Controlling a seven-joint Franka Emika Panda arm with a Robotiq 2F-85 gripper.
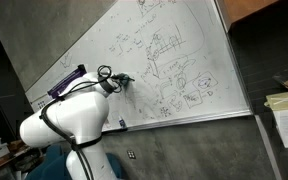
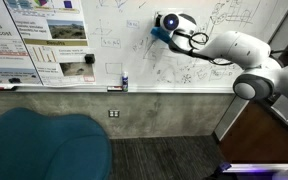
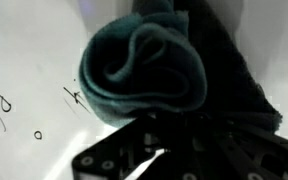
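Observation:
A rolled teal cloth (image 3: 144,68) fills the upper middle of the wrist view, with my gripper shut on it. Its folds bulge out beyond the fingers, and a darker part hangs off to the right. Behind it is the whiteboard (image 3: 24,60), with black writing to the left of the cloth. In exterior view 1 the gripper (image 1: 122,78) is up against the left part of the whiteboard (image 1: 214,90), small and dark there. Exterior view 2 shows a bit of the teal cloth (image 2: 161,34) at the board; whether it presses on the surface, I cannot tell.
A bottle (image 2: 125,81) stands on the tray ledge under the board. Posters (image 2: 39,45) cover the board's left side in exterior view 2, and a teal chair (image 2: 49,140) is below. Floor (image 2: 169,155) beneath the arm is clear.

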